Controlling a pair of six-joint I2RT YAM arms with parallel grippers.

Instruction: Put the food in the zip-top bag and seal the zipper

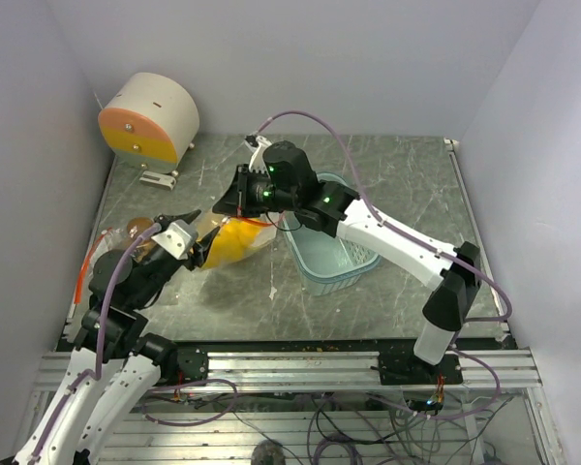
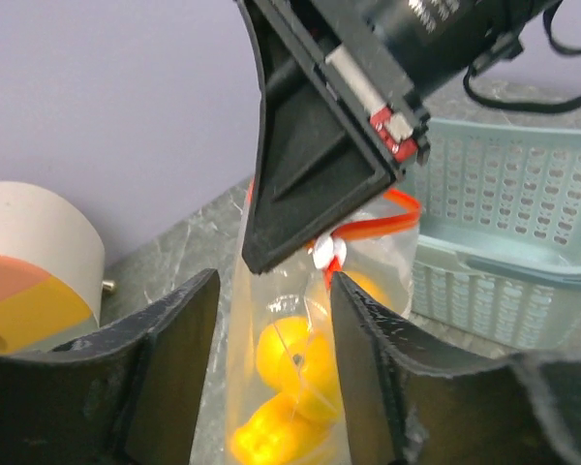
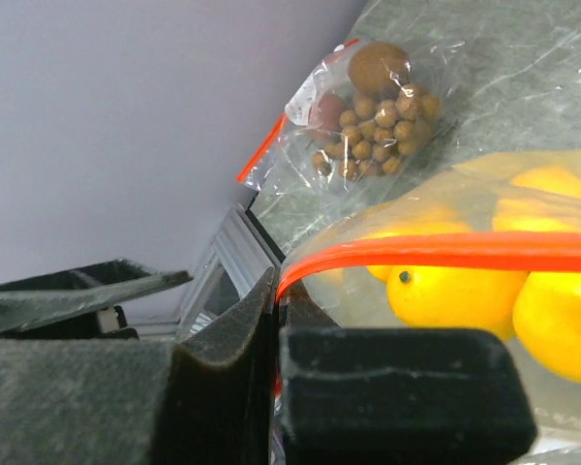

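Note:
A clear zip bag (image 1: 234, 242) holds yellow fruit (image 3: 455, 300), with an orange zipper strip (image 3: 436, 249) along its mouth. My right gripper is shut on the strip, holding the bag up. In the left wrist view it (image 2: 320, 232) is above the fruit, beside a white and red slider. My left gripper stands part open just left of the bag, below my right gripper, with the bag's upper part behind the gap between its fingers.
A second bag (image 3: 378, 126) with brown round items lies at the left edge. A pale green basket (image 1: 339, 281) stands right of the bag, a cream and orange box (image 1: 145, 111) at the back left. The right side of the table is clear.

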